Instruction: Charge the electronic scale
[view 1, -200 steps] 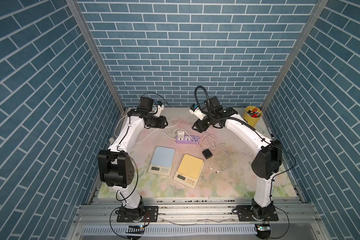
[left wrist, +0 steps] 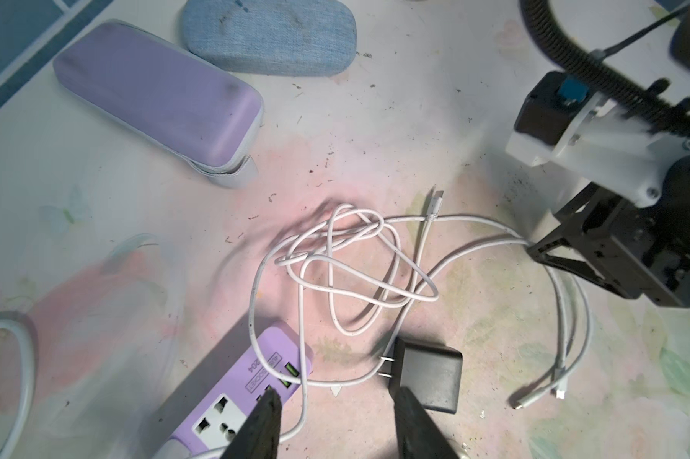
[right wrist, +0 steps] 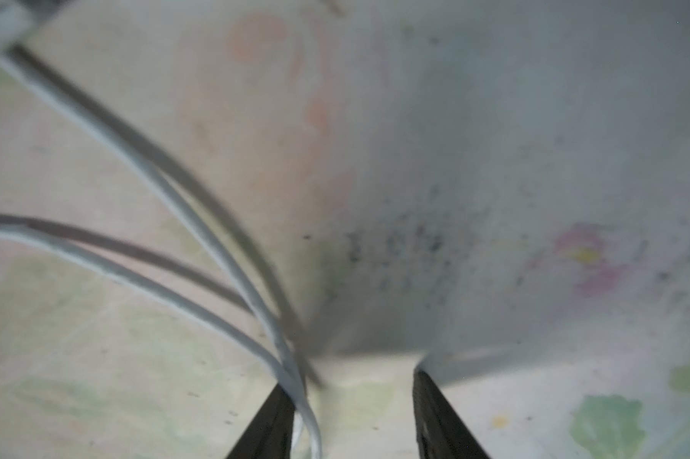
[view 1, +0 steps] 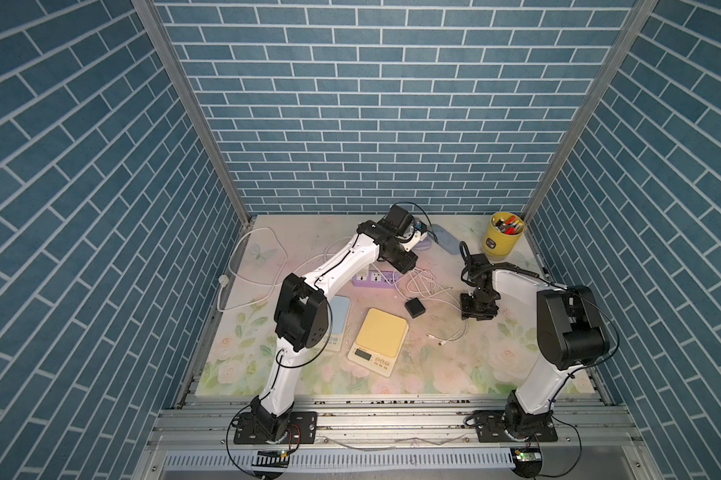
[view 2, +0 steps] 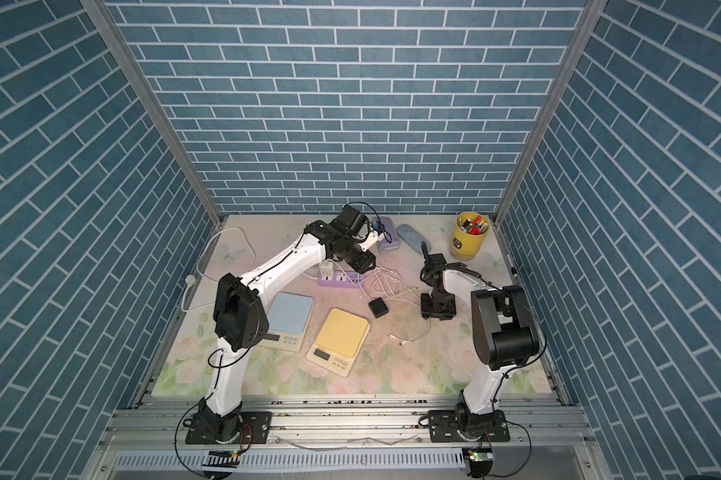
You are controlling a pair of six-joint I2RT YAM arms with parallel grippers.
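A blue scale (view 2: 290,312) and a yellow scale (view 2: 340,331) lie at the front middle. Behind them is a purple power strip (left wrist: 230,409) with a white adapter (view 2: 326,269); a black charger (left wrist: 429,375) lies beside it, prongs exposed. White cables (left wrist: 337,290) lie tangled around them. My left gripper hangs open above this area, nothing between its fingers. My right gripper is low over the table at the right, part open, with two cable strands (right wrist: 207,244) at its left finger; whether it grips them is unclear in the blurred view.
A purple case (left wrist: 157,91) and a blue case (left wrist: 268,34) lie at the back. A yellow cup of pens (view 2: 466,244) stands at the back right. The table's front right is clear.
My left gripper has moved rightward over the cables and power strip. My right gripper has moved right and toward the front, down to the cables at the right.
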